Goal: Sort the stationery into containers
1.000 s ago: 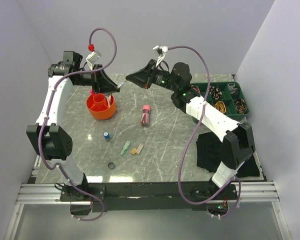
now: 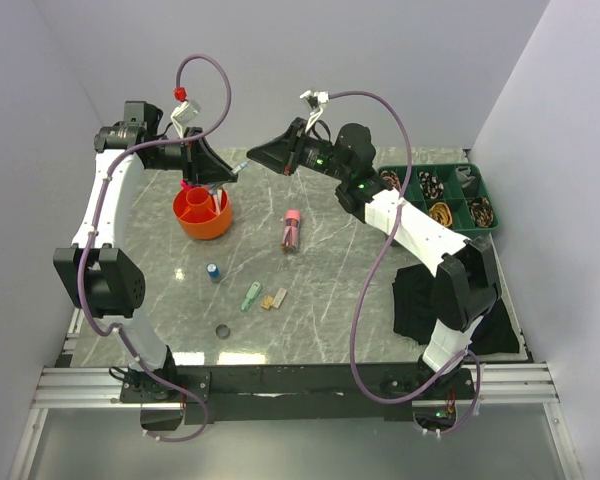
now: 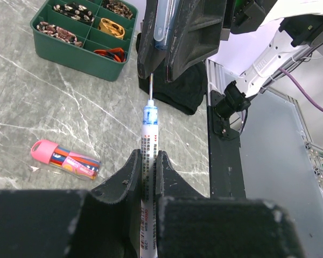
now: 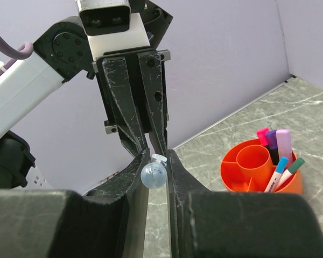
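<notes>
A white pen with a blue collar (image 3: 150,115) and thin metal tip is gripped lengthwise by my left gripper, which is shut on its barrel. Facing it, my right gripper has its fingers close about a clear bluish pen cap (image 3: 164,24). The cap's rounded end (image 4: 154,174) shows between the fingers in the right wrist view. Bare metal tip runs up to the right fingertips; whether it enters the cap is hidden. An orange round holder (image 2: 203,222) with markers (image 4: 277,174) stands below the left gripper in the top view.
A pink-lidded clear pouch (image 2: 291,231) lies mid-table. A blue-topped item (image 2: 213,271), a green item (image 2: 251,295), small blocks (image 2: 274,299) and a grey ring (image 2: 223,331) lie nearer the front. A green compartment tray (image 2: 490,180) and black cloth (image 2: 415,300) are at right.
Compared with a second ago, my right arm has shifted slightly left, bringing its gripper a little closer to the left one. The left arm and table items look unmoved.
</notes>
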